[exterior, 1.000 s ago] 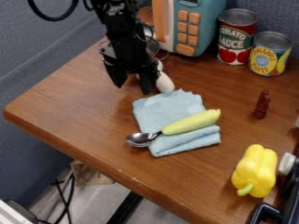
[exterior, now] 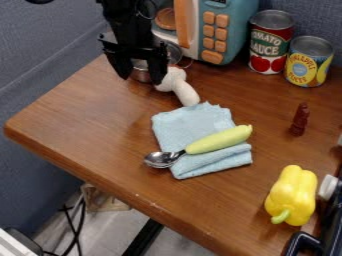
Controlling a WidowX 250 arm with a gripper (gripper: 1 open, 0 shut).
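My black gripper (exterior: 140,68) is raised at the back left of the wooden table, over a metal pot partly hidden behind it. A white object (exterior: 179,86), long and rounded, lies just to its right; whether my fingers hold anything is unclear. A folded light blue cloth (exterior: 186,129) lies mid-table with a spoon (exterior: 160,158) with a thick pale green handle (exterior: 218,139) on it.
A teal toy microwave (exterior: 222,40), a tomato sauce can (exterior: 270,45) and a yellow can (exterior: 306,66) stand at the back. A brown bottle (exterior: 301,121) and yellow pepper (exterior: 290,195) are on the right. The left table (exterior: 87,125) is otherwise clear.
My gripper has moved up and back toward the left, away from the table's middle, uncovering more of the white object.
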